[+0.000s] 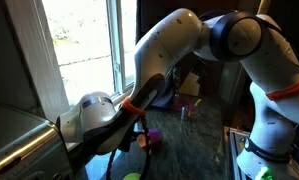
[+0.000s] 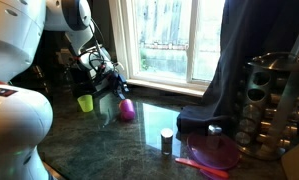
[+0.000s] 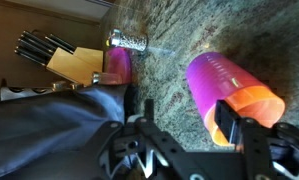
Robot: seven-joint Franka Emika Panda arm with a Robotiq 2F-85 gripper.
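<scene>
A pink cup with an orange rim (image 3: pixel 217 80) lies tipped on the dark counter in the wrist view, its mouth towards my gripper. My black fingers stand apart, the right one overlapping the cup's orange mouth. Whether that finger is inside the cup or only in front of it I cannot tell. In exterior view 2 the pink cup (image 2: pixel 127 110) is just below and beside my gripper (image 2: pixel 119 90). Exterior view 1 shows the pink cup (image 1: pixel 155 134) small beside the arm, where the fingers are hard to make out.
A green cup (image 2: pixel 85 103) stands left of the pink one. A shaker (image 2: pixel 167 141), a red-handled utensil (image 2: pixel 201 168), a pink plate (image 2: pixel 214 150) and a metal rack (image 2: pixel 264 105) are at the right. A dark curtain hangs behind them. The counter between is clear.
</scene>
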